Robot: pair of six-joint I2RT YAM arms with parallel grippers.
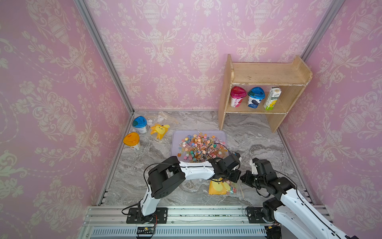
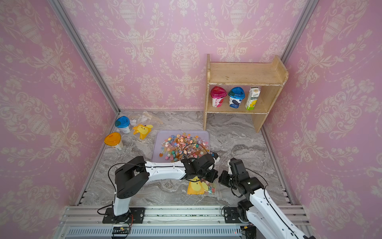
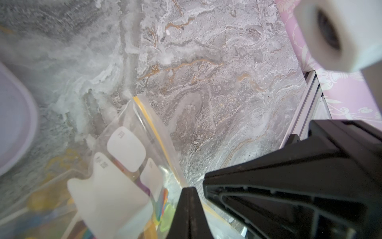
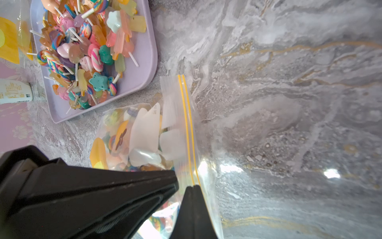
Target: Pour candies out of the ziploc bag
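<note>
A ziploc bag with yellow print, candies inside and a zip strip lies flat near the front edge. My left gripper is low over its upper right part; in the left wrist view the bag's corner is just beyond the fingers. My right gripper is at the bag's right end, its fingertips by the zip strip in the right wrist view. Both grippers are shut; whether any film is between their fingers is not clear.
A lilac tray heaped with candies lies behind the left arm. Lidded cups and another bag are at back left. A wooden shelf with cups and a carton stands at back right. Counter is clear between shelf and right arm.
</note>
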